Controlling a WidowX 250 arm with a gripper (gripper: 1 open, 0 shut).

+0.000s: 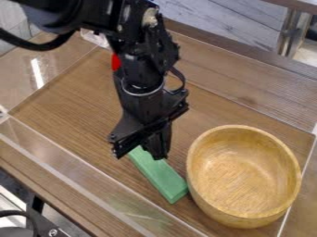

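Note:
A green rectangular block (161,179) lies on the wooden table, just left of a large tan bowl (243,174). My black gripper (139,146) hangs low over the upper end of the block, its fingertips near that end; it looks shut, and I cannot make out anything between the fingers. The arm hides part of the table behind it.
A small red object (115,61) is partly hidden behind the arm at the back. The wooden table (69,111) is clear behind the bowl. A dark rounded object sits at the bottom left corner.

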